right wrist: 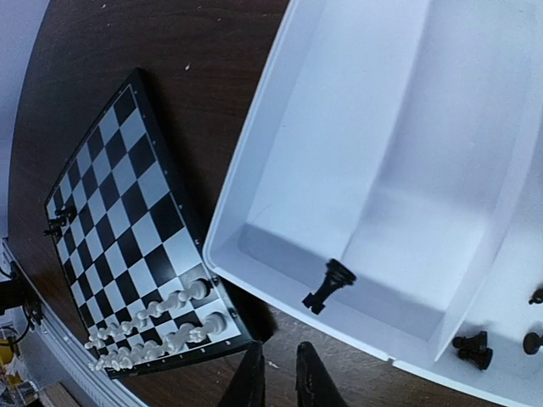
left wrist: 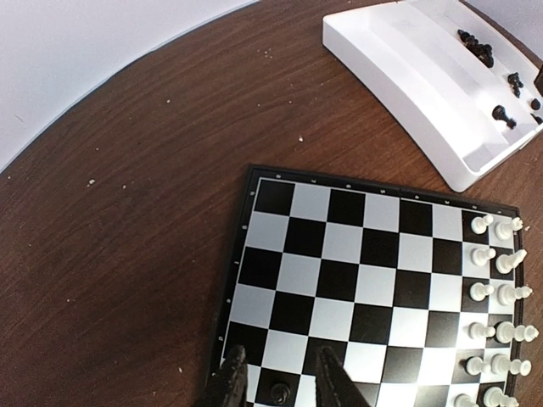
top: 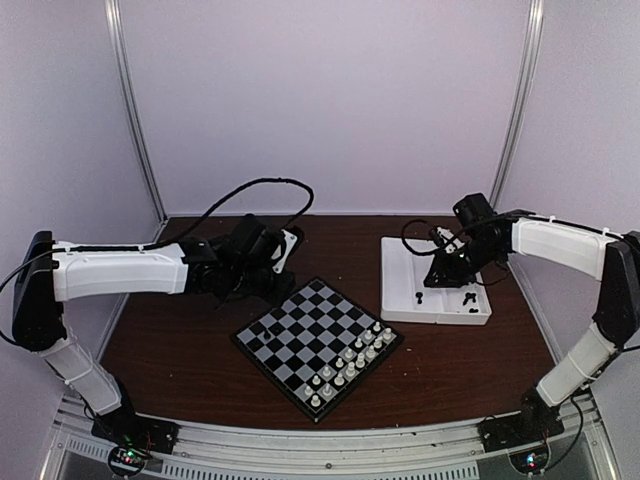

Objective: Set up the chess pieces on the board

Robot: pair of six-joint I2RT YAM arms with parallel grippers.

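Observation:
The chessboard (top: 317,322) holds white pieces (left wrist: 506,294) in two rows along one side and a black piece (left wrist: 280,393) near the opposite side. My left gripper hangs over that side, fingers apart; whether the black piece is below or between them is unclear. My right gripper is over the white tray (top: 400,270); its fingertips show at the frame's bottom, and I cannot see what is between them. Several black pieces (right wrist: 471,348) lie in the tray, one (right wrist: 328,284) alone in a left compartment.
The tray sits right of the board with a narrow strip of table between. Bare wooden table (left wrist: 127,237) surrounds the board on the left and at the back. Walls enclose the workspace.

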